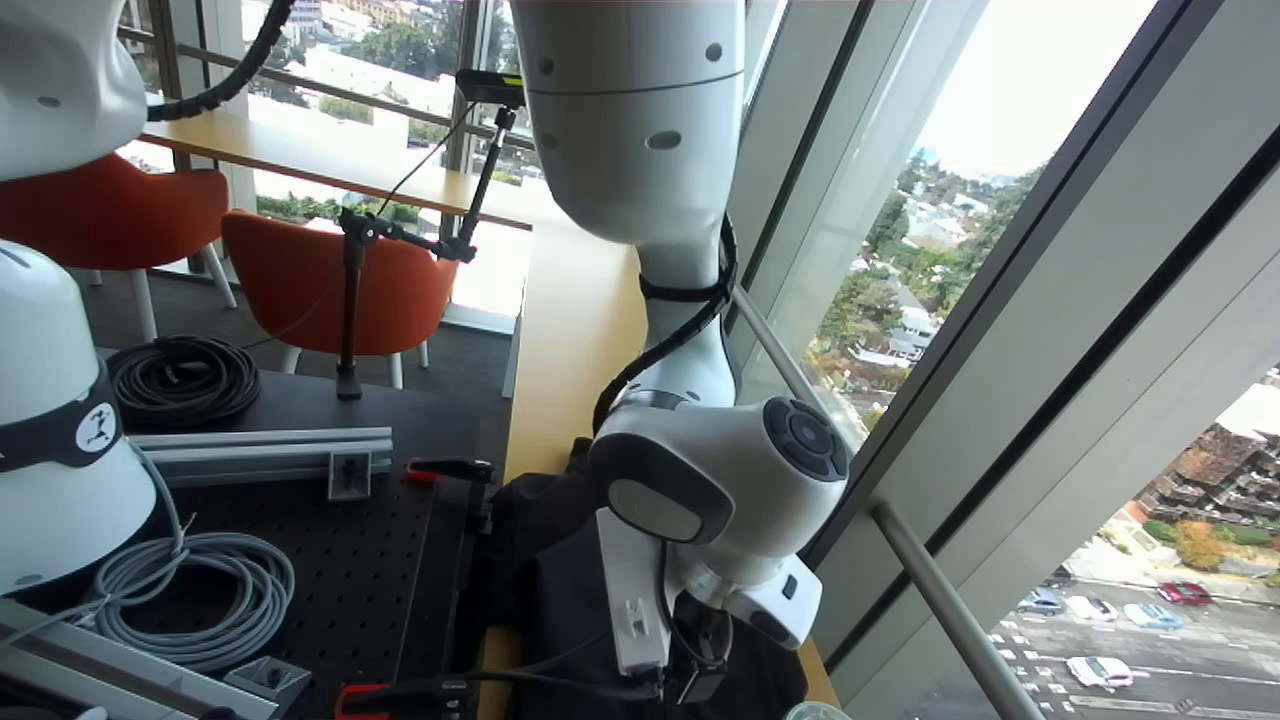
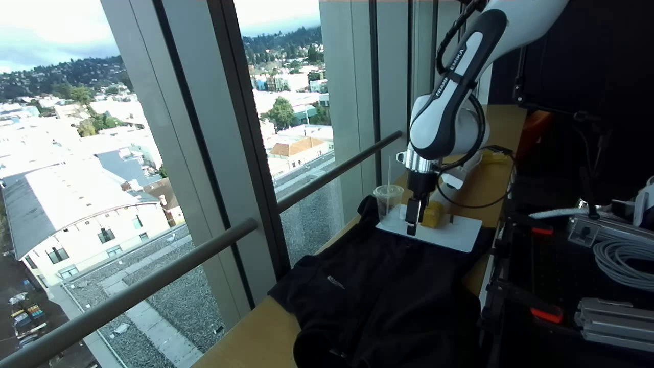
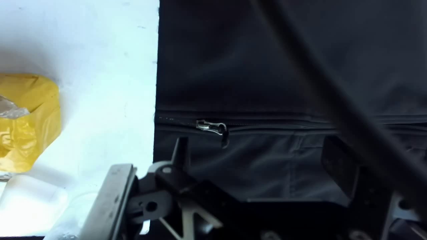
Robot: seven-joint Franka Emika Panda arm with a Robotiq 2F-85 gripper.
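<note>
A black jacket (image 2: pixel 380 306) lies spread on the wooden ledge. Along it in the wrist view runs its zipper, with a silvery zipper pull (image 3: pixel 210 126) close to the edge of a white board (image 3: pixel 116 96). My gripper stands open there, with the pull lying between its fingers across the picture's width but farther up the picture. Nothing is held. From the second exterior view, the gripper (image 2: pixel 412 228) points down at the board's near edge; whether it touches the cloth cannot be told. In the first exterior view the arm hides the pull.
On the board sits a yellow packet (image 3: pixel 34 120). A clear plastic cup (image 2: pixel 388 201) with a straw stands close to the gripper on the window side. A metal rail (image 2: pixel 343 168) runs along the window. A dark cable (image 3: pixel 320 80) crosses the wrist view.
</note>
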